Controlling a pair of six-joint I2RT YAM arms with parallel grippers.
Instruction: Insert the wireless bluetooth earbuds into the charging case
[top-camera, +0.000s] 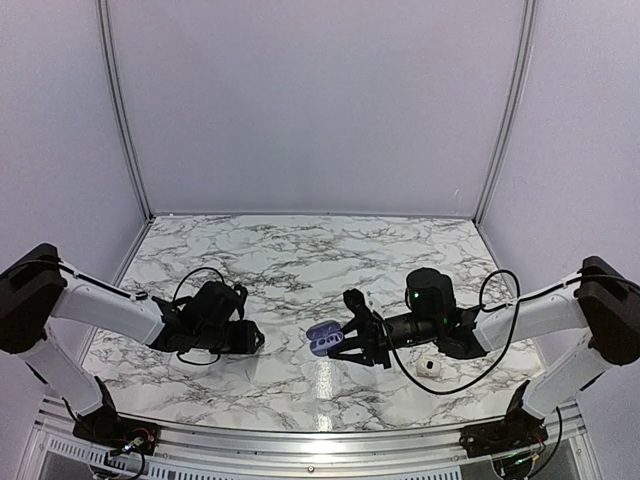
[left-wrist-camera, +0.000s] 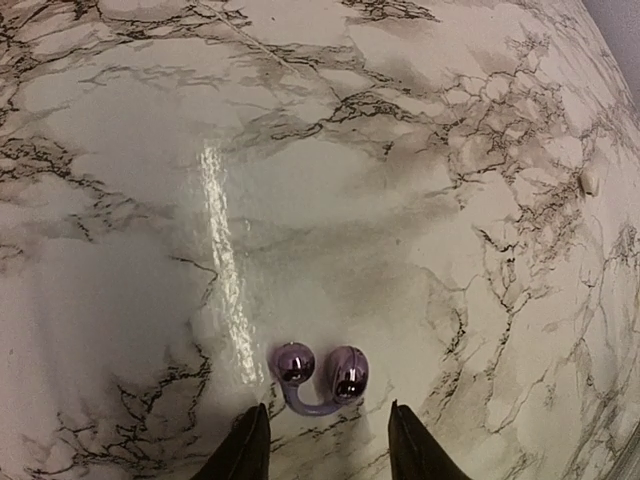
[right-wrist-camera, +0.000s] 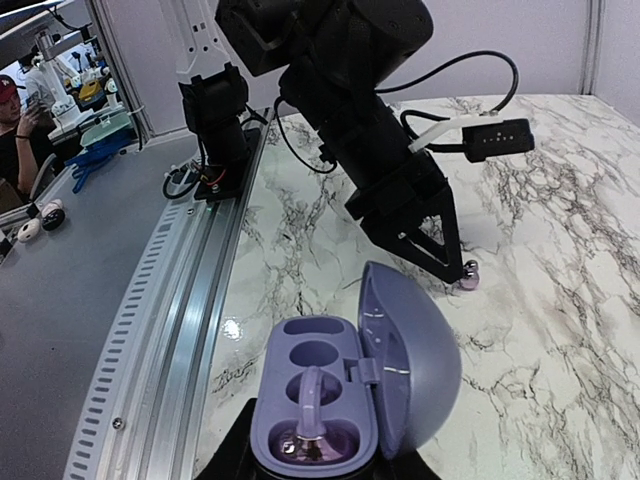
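Observation:
The lavender charging case (top-camera: 325, 338), lid open, is held by my right gripper (top-camera: 345, 350), shut on it. In the right wrist view the case (right-wrist-camera: 315, 390) shows several wells, with a stem-like piece in the lower part. Two small purple-silver earbuds (left-wrist-camera: 348, 372), joined by what looks like a curved purple piece, lie on the marble table just beyond my left gripper, which is open with nothing between its fingers. In the top view the left gripper (top-camera: 250, 340) hides them.
A small white object (top-camera: 428, 367) lies on the table below the right arm. The back half of the table (top-camera: 310, 250) is clear. Grey walls close in the sides and back; a metal rail runs along the front edge.

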